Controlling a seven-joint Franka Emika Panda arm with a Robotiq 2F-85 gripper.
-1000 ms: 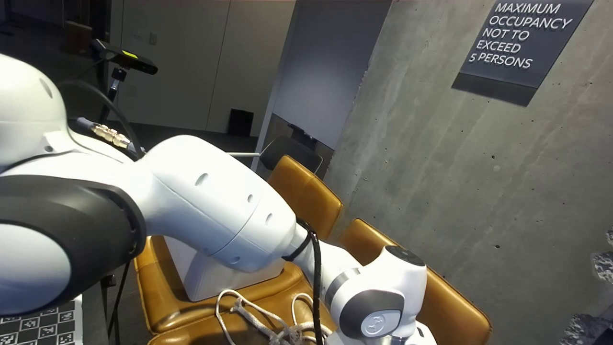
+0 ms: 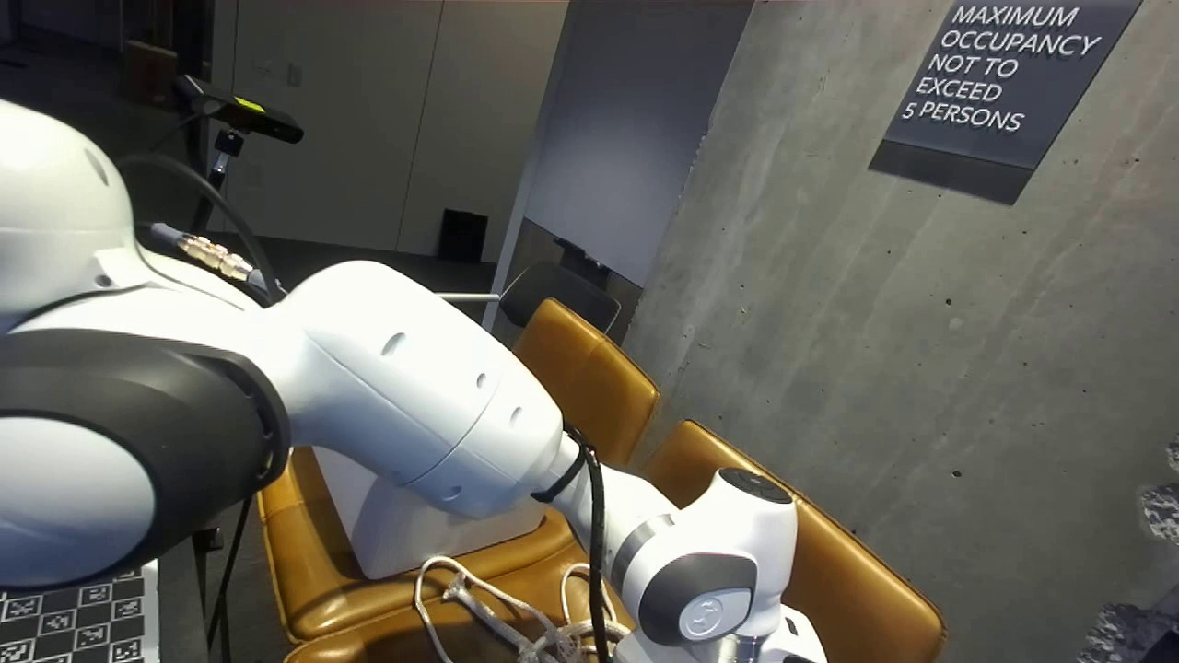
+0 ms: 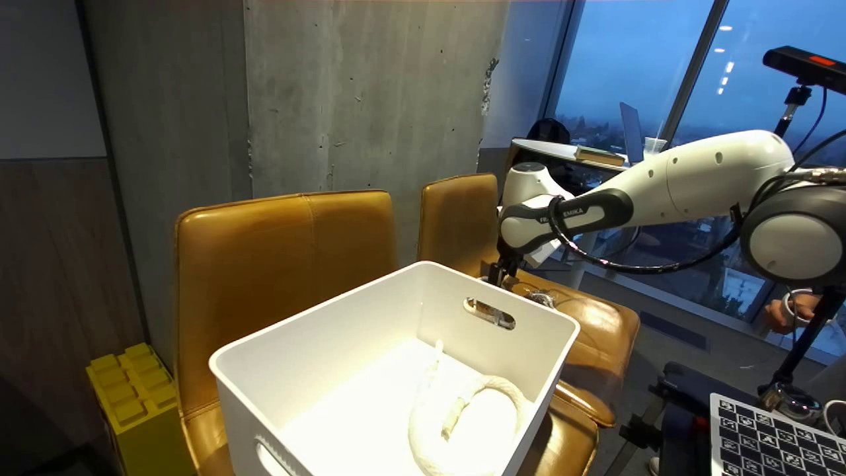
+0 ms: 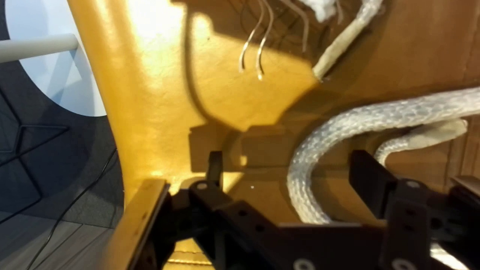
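Note:
Below my gripper in the wrist view, a thick white braided rope (image 4: 302, 173) curves across the tan chair seat (image 4: 153, 90). Its bend lies between my two spread fingers, apart from both as far as I can tell. Another rope end (image 4: 344, 42) and some thin strands lie higher in that view. In exterior view 1 the rope tangle (image 2: 531, 635) shows on the seat beside my hand, whose fingers are out of frame. The white bin (image 3: 317, 317) in exterior view 2 holds a coiled length of white rope (image 3: 424, 420).
The bin's near-arm wall (image 3: 531, 317) stands between that camera and my fingertips. Tan chair backrests (image 3: 285, 254) rise behind the bin and seat. A yellow block-shaped box (image 3: 139, 396) stands on the left. A patterned board (image 3: 777, 436) lies at lower right.
In exterior view 1 my hand has shifted left, towards the rope tangle, and slightly up. The bin and chairs look unmoved.

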